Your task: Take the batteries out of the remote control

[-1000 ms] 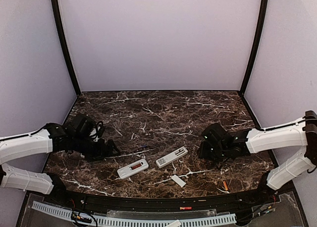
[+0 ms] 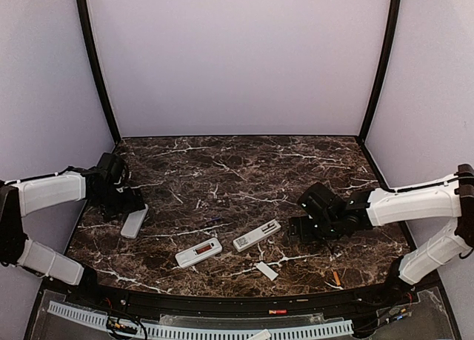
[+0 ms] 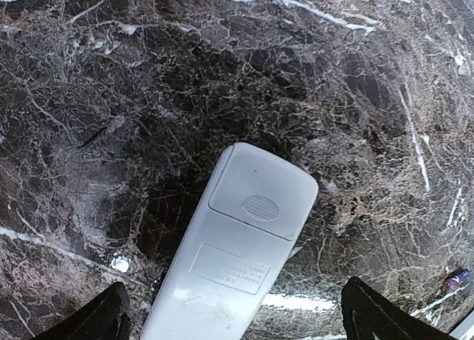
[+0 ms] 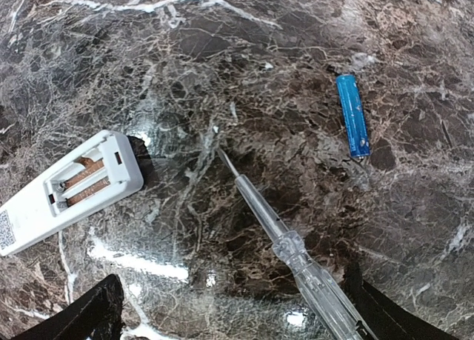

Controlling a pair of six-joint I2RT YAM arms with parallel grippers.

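A white remote with its battery cover on lies face down below my left gripper, which is open and empty. In the top view this left remote is partly beneath that gripper. Another remote has an uncovered compartment with a reddish battery inside. The third remote lies uncovered, and its compartment looks empty. My right gripper stands open; a clear screwdriver runs under its right finger. Farther off lies a blue battery.
A loose white cover lies near the front edge. A small dark purple-blue object rests mid-table, and an orange piece lies at front right. The back of the marble table is clear.
My left arm has moved left and back, from beside the middle of the table to over the left remote, uncovering more of it. The right arm has shifted only slightly.
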